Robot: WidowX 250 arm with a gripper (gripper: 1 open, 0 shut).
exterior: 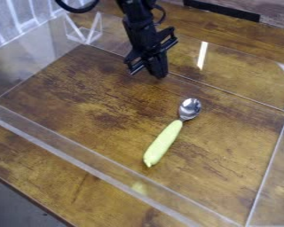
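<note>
My black gripper (pixel 152 64) hangs over the back middle of the wooden surface, above and left of a spoon. Its fingers are close together, with nothing visible between them. The spoon has a steel bowl (pixel 190 109) and a long pale yellow-green handle (pixel 163 144). It lies diagonally on the wood to the right of centre, apart from the gripper, its bowl toward the back.
Clear transparent walls or panels (pixel 61 151) border the wooden work surface (pixel 74 97). The left half of the surface is bare. A dark edge runs along the back at top right, and white railings stand at top left.
</note>
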